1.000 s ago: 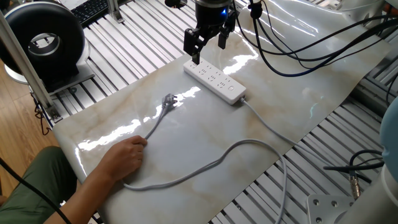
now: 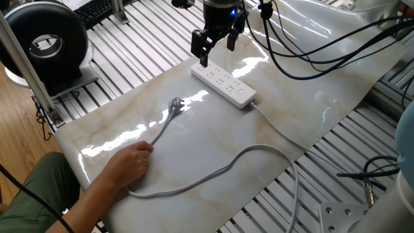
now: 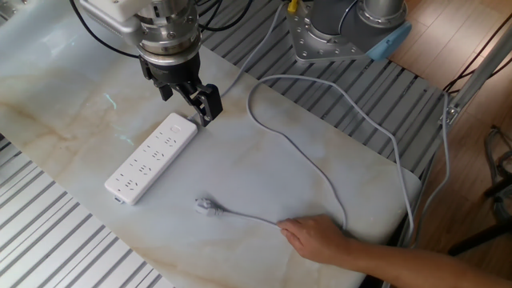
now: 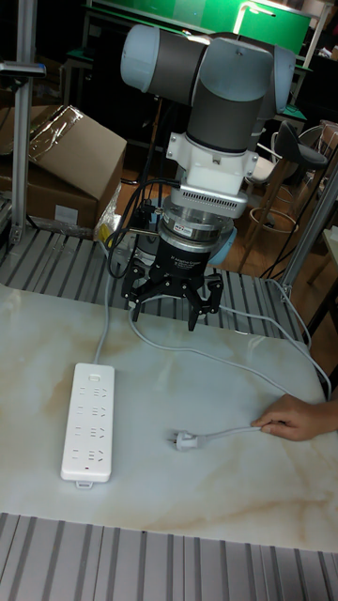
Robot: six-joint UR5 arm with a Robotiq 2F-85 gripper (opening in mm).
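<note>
A white power strip [image 2: 223, 85] with several sockets lies flat on the marbled sheet, its grey cord running off one end. Apart from it, a grey plug [image 2: 174, 105] rests on the sheet, its cord held down by a person's hand [image 2: 129, 165]. In the third exterior view the strip [image 4: 89, 425] is left of the plug [image 4: 186, 439]. My black gripper [image 4: 170, 313] hangs above the sheet, behind both of them there, fingers spread with nothing between them. The second exterior view shows the gripper [image 3: 192, 108] from the side, near the strip's corded end.
The grey cord [image 3: 308, 156] loops across the sheet and over the table edge. The person's forearm [image 3: 392, 260] reaches in from one side. A black-rimmed round object [image 2: 45, 44] stands beyond the sheet. Dark cables [image 2: 304, 55] hang near my arm. The marbled sheet [image 4: 200, 500] is bare in front.
</note>
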